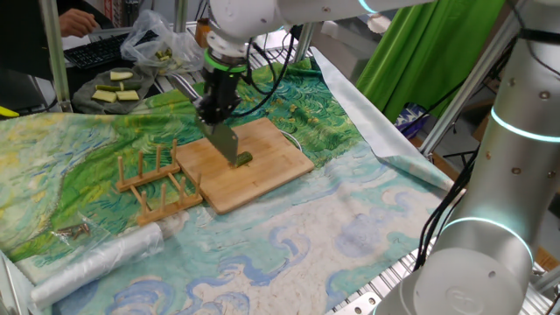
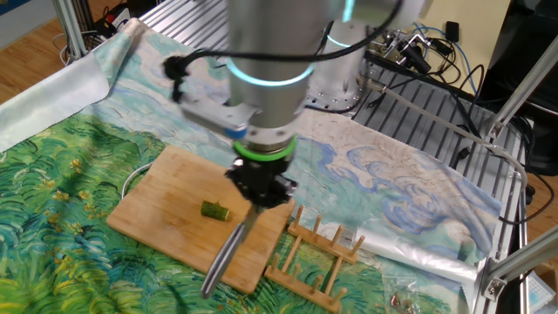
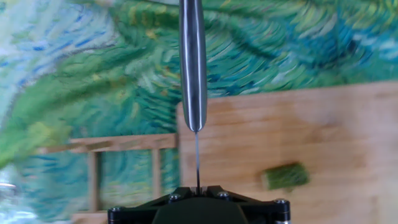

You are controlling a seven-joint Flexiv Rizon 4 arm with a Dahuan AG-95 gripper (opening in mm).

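A metal-handled knife (image 3: 193, 68) is clamped in my gripper, its blade seen edge-on in the wrist view. In exterior view 1 the knife's broad blade (image 1: 222, 143) hangs over the wooden cutting board (image 1: 262, 179), overlapping the left end of a short green cucumber piece (image 1: 246, 158) from this angle. Whether blade and piece touch cannot be told there. The wrist view has the cucumber piece (image 3: 289, 176) lying on the board to the right of the knife. In exterior view 2, my gripper (image 2: 261, 194) is near the piece, with the knife handle (image 2: 225, 260) slanting toward the camera.
A wooden peg rack (image 1: 166, 203) stands beside the board's left edge. Near it lie a plastic-wrapped roll (image 1: 96, 267) and a small clear bag (image 1: 74, 231). Cut vegetable pieces (image 1: 116, 94) rest on a dark cloth at the back left. Patterned cloth in front is clear.
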